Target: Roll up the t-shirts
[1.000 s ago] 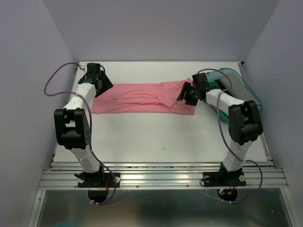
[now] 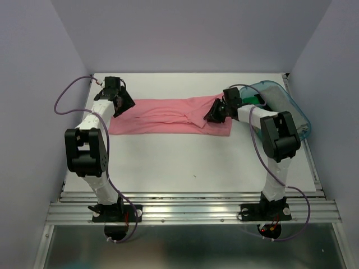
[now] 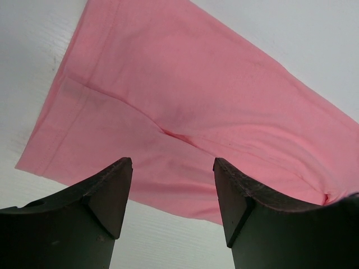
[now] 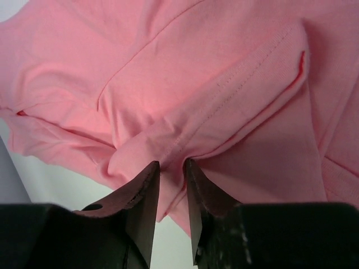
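A pink t-shirt (image 2: 162, 125) lies folded in a long strip across the back half of the table, one flap turned over near its right part. Over its left end my left gripper stands open, with no cloth between its fingers. My right gripper is down at the folded flap on the right part, its fingers narrowed to a small gap. A ridge of pink cloth shows at the fingertips in the right wrist view; whether it is pinched cannot be made out.
A teal bin (image 2: 305, 130) with white and green contents stands at the right, partly behind my right arm. The front of the white table (image 2: 168, 165) is clear. A metal rail (image 2: 190, 204) runs along the front edge.
My right gripper has moved slightly left onto the shirt, and its fingers have drawn closer together. The left arm shifted a little to the right. The shirt looks unchanged.
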